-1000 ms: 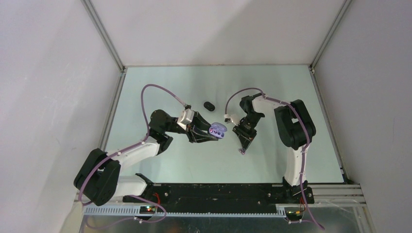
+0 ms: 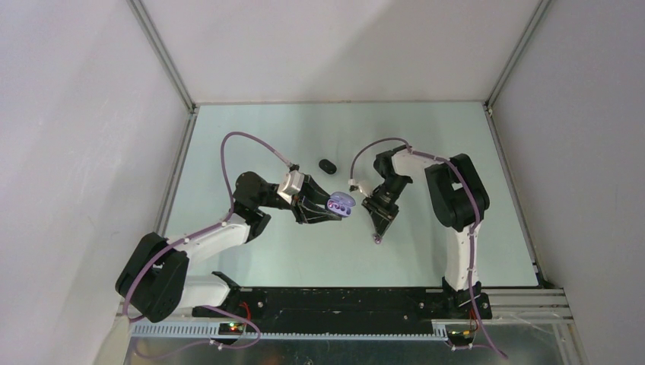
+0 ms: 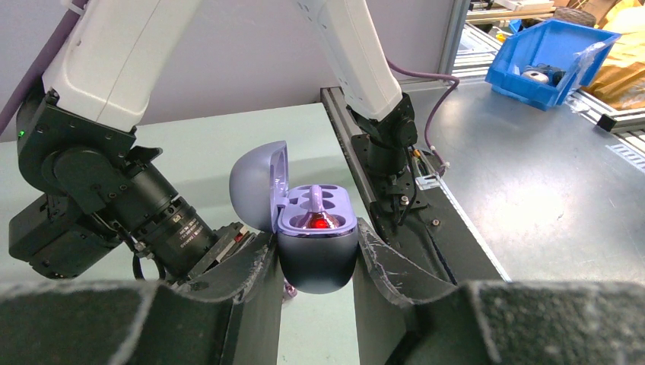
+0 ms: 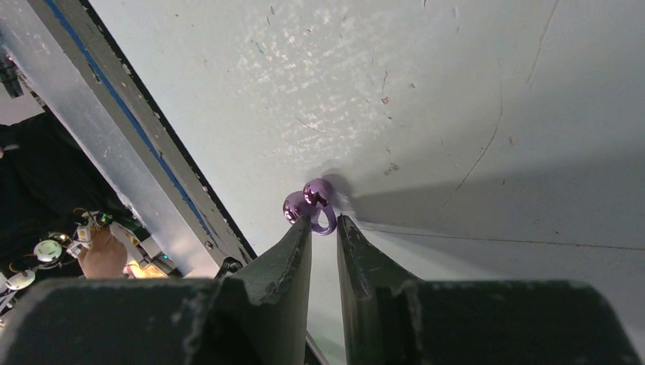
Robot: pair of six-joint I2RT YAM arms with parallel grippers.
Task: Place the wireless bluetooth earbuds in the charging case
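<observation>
The lilac charging case (image 3: pixel 316 247) stands upright with its lid (image 3: pixel 258 186) raised, and my left gripper (image 2: pixel 339 212) is shut on it. Inside the case a red light shows in the well beside a central post; whether an earbud sits in there is unclear. A shiny purple clip earbud (image 4: pixel 319 190), two round ends joined by a loop, is at the fingertips of my right gripper, low over the table. Its loop lies between the two fingers, which stand slightly apart; whether they grip it cannot be told. From above the earbud (image 2: pixel 376 239) shows just below the right gripper's tips.
A small black oval object (image 2: pixel 327 166) lies on the table behind the two grippers. The pale table (image 2: pixel 319 262) is bare in front of them. A blue bin (image 3: pixel 536 61) stands off the table in the left wrist view.
The right gripper has shifted slightly left and toward the front edge, and the earbud at its tips has shifted the same way. The left arm and the case have stayed still.
</observation>
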